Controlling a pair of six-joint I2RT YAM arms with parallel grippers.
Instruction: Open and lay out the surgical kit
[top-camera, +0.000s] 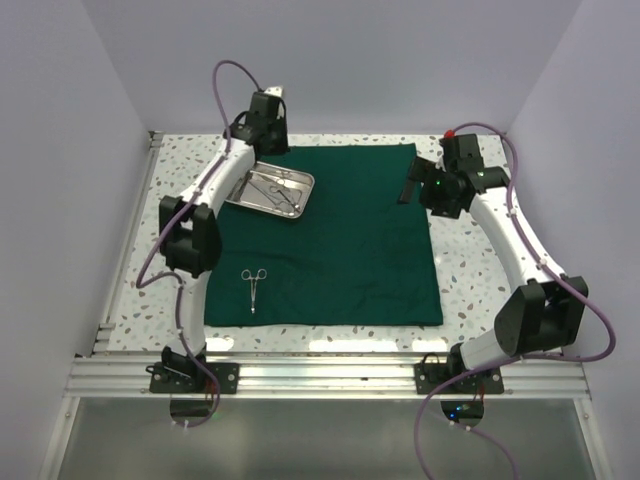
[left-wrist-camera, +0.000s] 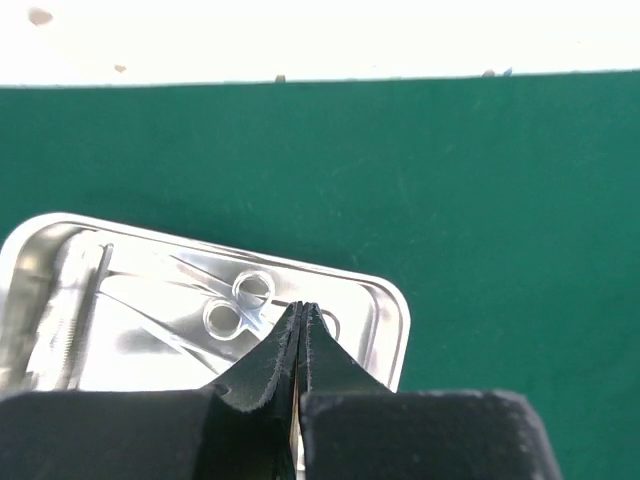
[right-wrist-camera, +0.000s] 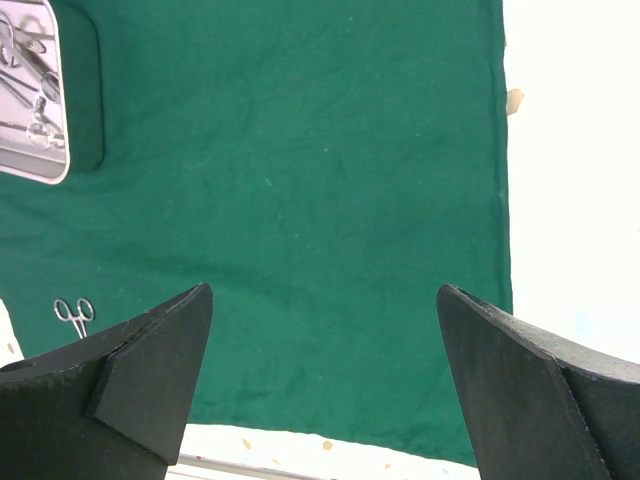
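Note:
The metal tray (top-camera: 309, 190) lies at the back left of the green cloth (top-camera: 330, 250), with several silver instruments in it. Ring handles (left-wrist-camera: 238, 303) show inside it in the left wrist view. Above the tray's far side is my left gripper, its fingers together and nothing visible gripped at the tips. One ring-handled clamp (top-camera: 253, 285) rests alone on the cloth at the front left, handles toward the back. Over the cloth's right side, my right gripper is wide open and empty, with bare cloth showing between its fingers.
Most of the cloth's middle and right is free. A speckled white tabletop (top-camera: 465, 260) borders it. Grey walls (top-camera: 570, 170) stand at the sides and back, and a metal rail (top-camera: 330, 360) runs along the front.

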